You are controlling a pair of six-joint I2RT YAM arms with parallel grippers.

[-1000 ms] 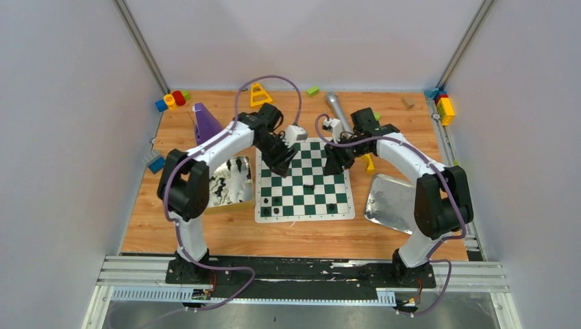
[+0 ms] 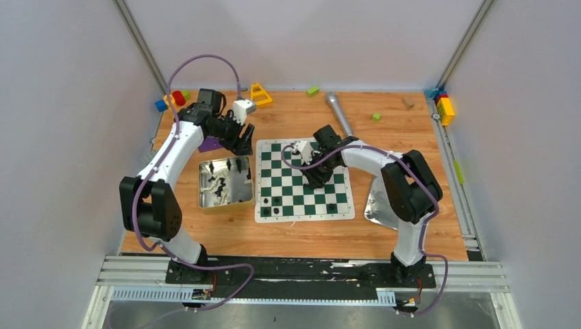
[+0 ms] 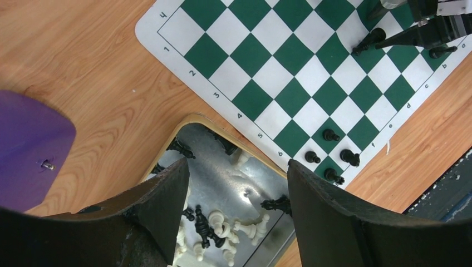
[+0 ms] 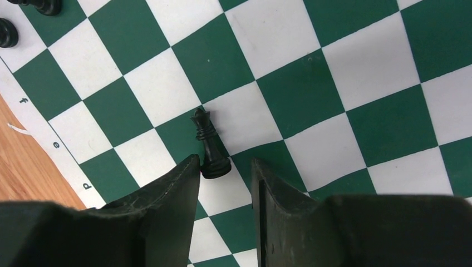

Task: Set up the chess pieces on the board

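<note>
On the green-and-white board (image 2: pixel 281 216) a black piece with a crown-like top (image 4: pixel 211 147) lies on its side. My right gripper is just above it, partly open, with the piece's base between its fingertips but not visibly gripped. Several black pieces stand at the board's near left corner, among them a black pawn. Another black piece (image 2: pixel 331 207) stands at the near right. Over the far right corner of the metal tray (image 2: pixel 226 206), which holds jumbled black and white pieces, my left gripper (image 2: pixel 244 147) hangs open and empty.
A purple object (image 3: pixel 33 150) sits beyond the tray, under the left arm. An empty silver tray (image 2: pixel 384 209) lies right of the board. Behind are a grey metal tool (image 2: pixel 339 113) and a yellow triangle (image 2: pixel 260 96). The table's front strip is black and scuffed.
My left gripper has swung left from over the board to the tray. My right gripper has moved left and nearer, to the lying black piece.
</note>
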